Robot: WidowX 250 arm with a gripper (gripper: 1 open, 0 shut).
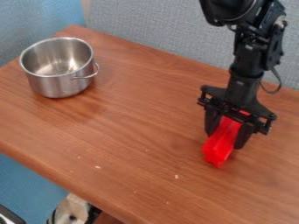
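Note:
A bright red elongated object (219, 145) rests at a slant on the right part of the wooden table. My gripper (230, 125) is over it, pointing down, shut on the red object, whose upper part is partly hidden by the black fingers.
A steel pot (56, 72) with handles stands at the back left of the table. The middle and front of the table are clear. A grey padded wall (158, 35) runs along the back, and blue floor shows beyond the left edge.

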